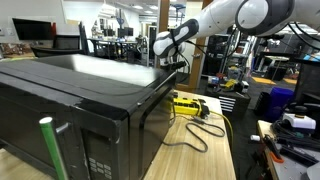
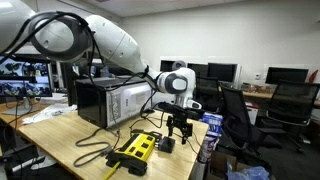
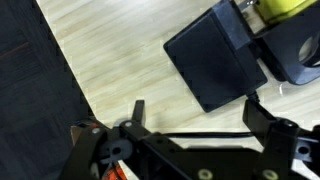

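My gripper is open, its two fingers wide apart at the bottom of the wrist view and nothing between them. Ahead of the fingers lies a flat black block [image 3: 215, 62] on the pale wooden table. In exterior view 2 the gripper [image 2: 184, 133] hangs over the table's far part, close to the black block [image 2: 167, 144]. A yellow and black device [image 2: 136, 150] lies on the near side of the block; a yellow edge [image 3: 284, 8] shows at the wrist view's top right.
A dark cable [image 3: 210, 135] crosses the table below the block. A microwave [image 2: 122, 103] stands behind, and a blue container [image 2: 210, 137] is near the table's edge. Black cords [image 1: 207, 128] loop over the tabletop. Bare wood [image 3: 115, 55] spreads left of the block.
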